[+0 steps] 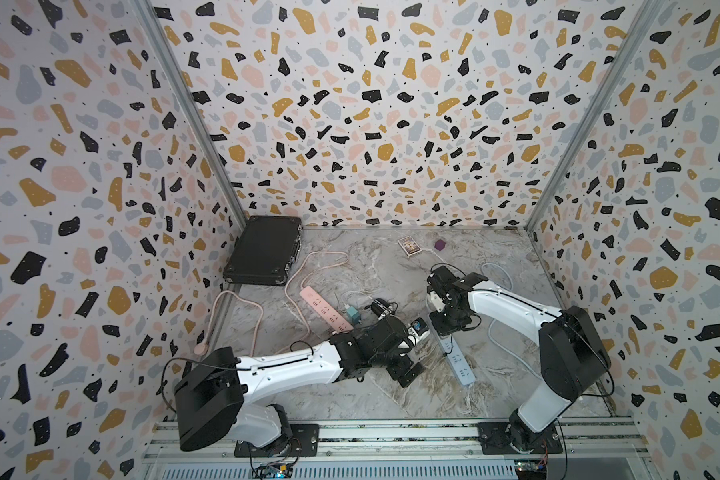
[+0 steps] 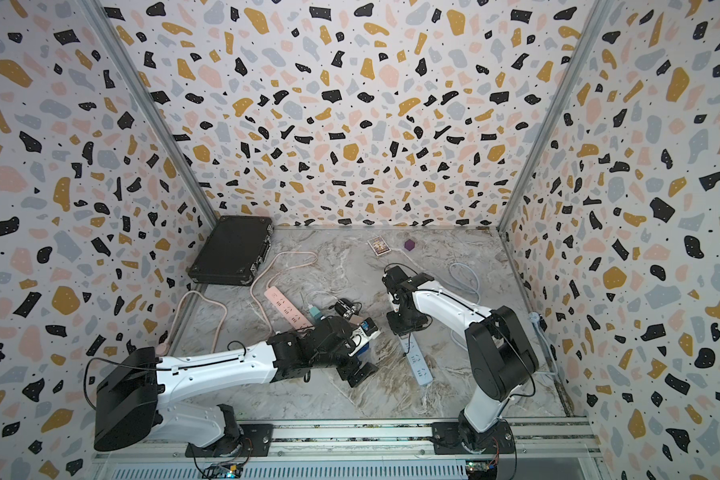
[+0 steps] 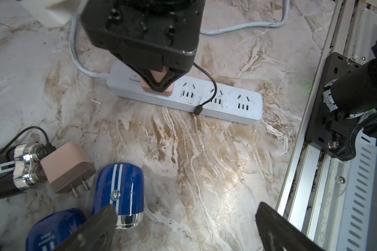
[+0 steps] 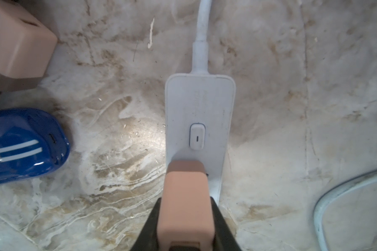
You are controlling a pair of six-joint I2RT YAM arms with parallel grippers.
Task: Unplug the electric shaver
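My right gripper is shut on a pink charger (image 4: 185, 200) by its sides. In the left wrist view that charger (image 3: 157, 85) sits at the blue-white power strip (image 3: 234, 110); its prongs are hidden, so whether they are in the socket is unclear. A thin black cable ending in a small connector (image 3: 198, 110) hangs over the strip's side. Above bare table my left gripper stands open, nothing between its fingers. Near it lie a blue shaver (image 3: 121, 186), a second blue shaver-like item (image 3: 56, 228) and a black and silver shaver (image 3: 23, 167).
A second pink charger (image 3: 67, 165) lies with prongs bare beside the black and silver shaver. A pink power strip (image 1: 324, 308) and a black case (image 1: 265, 249) occupy the left. The strip's pale cord (image 3: 83, 69) loops over the table. Clear marble lies in front of the strip.
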